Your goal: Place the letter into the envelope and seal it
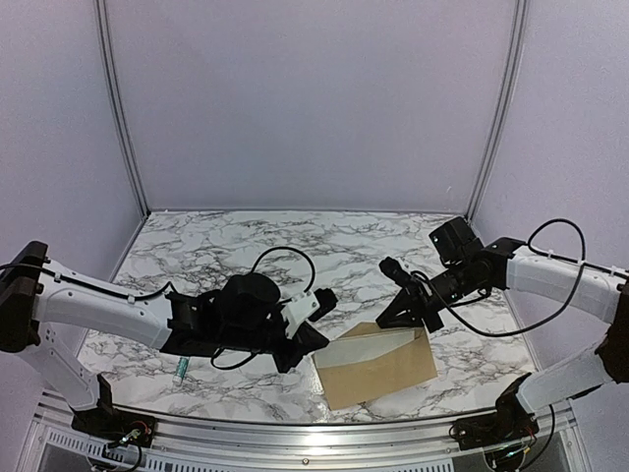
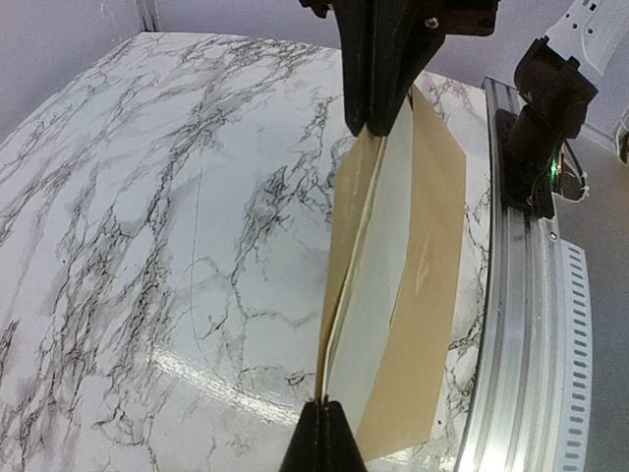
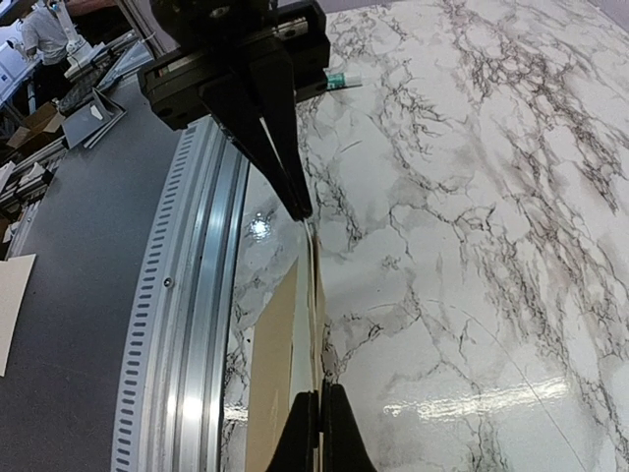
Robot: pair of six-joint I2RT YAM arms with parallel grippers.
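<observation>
The brown envelope (image 1: 378,382) hangs near the front right of the table with the white letter (image 1: 364,346) along its top, mostly inside it. My left gripper is shut on the near top corner of the papers in the left wrist view, at the envelope's left end in the top view. My right gripper is shut on the same top edge at the other end. In each wrist view the opposite gripper's fingers pinch the far end. The folded top edges are close together; which layers each gripper holds is hard to tell.
A small green glue stick (image 1: 182,368) lies at the front left, beside the left arm. The back half of the marble table (image 1: 295,226) is clear. A metal rail (image 1: 305,428) runs along the front edge.
</observation>
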